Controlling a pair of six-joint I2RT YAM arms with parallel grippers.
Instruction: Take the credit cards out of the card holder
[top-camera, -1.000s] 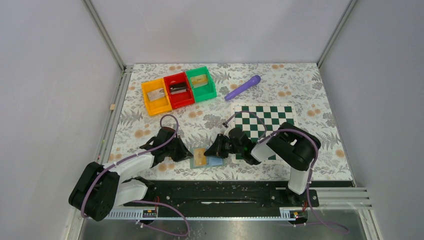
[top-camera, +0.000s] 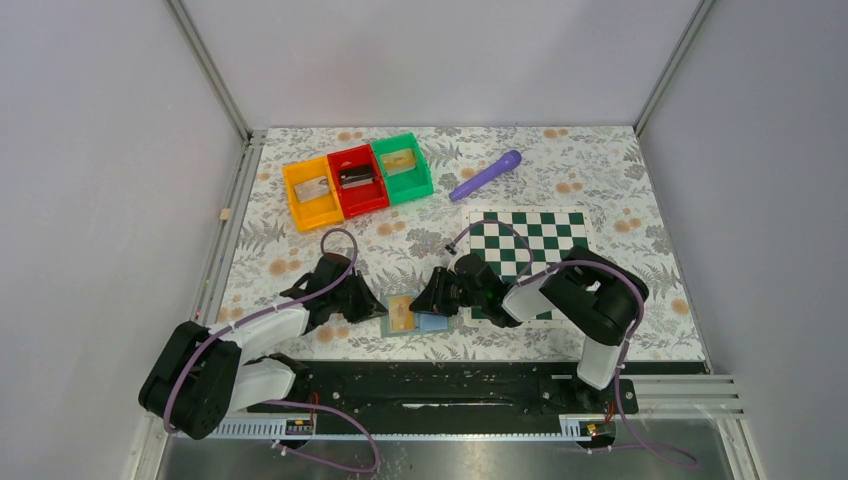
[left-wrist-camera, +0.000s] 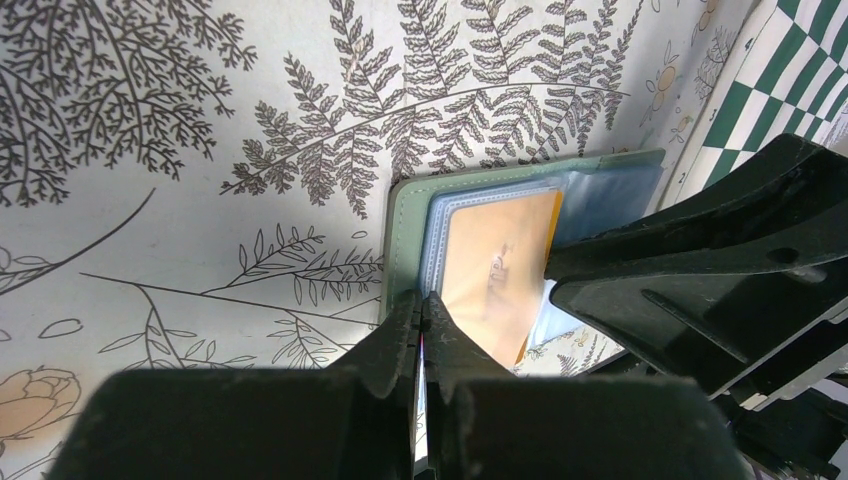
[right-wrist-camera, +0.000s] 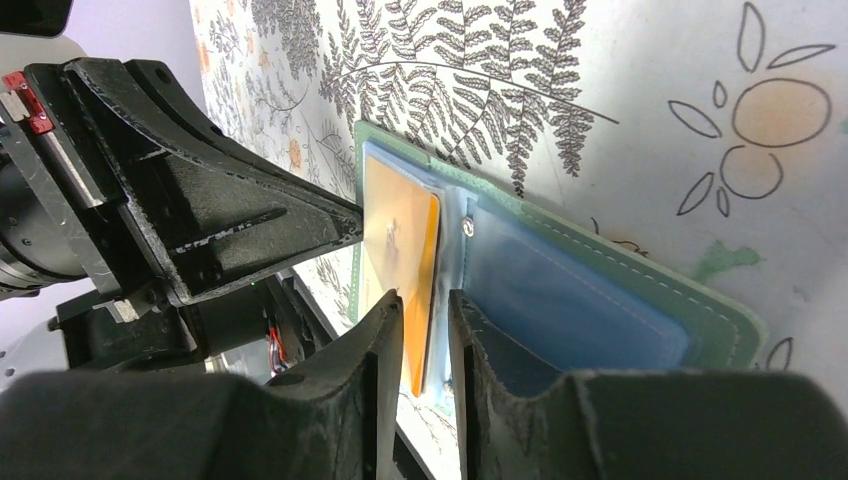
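The card holder lies open on the table, green-edged with blue pockets. A tan card with an orange edge shows in the holder's left pocket, that edge facing the right half. My right gripper is open by a narrow gap above the card's orange edge, with nothing gripped. Shut, my left gripper has its tips at the holder's left border, and nothing shows between them. In the left wrist view, the right fingers cover part of the holder's blue right half.
Behind the holder stand a yellow bin, a red bin and a green bin, each with something inside. A purple microphone-shaped object and a green-and-white checkered board lie to the right.
My right gripper's fingers look a little further apart than a second ago, and the right arm has shifted slightly rightward. The left arm and the holder stay in place.
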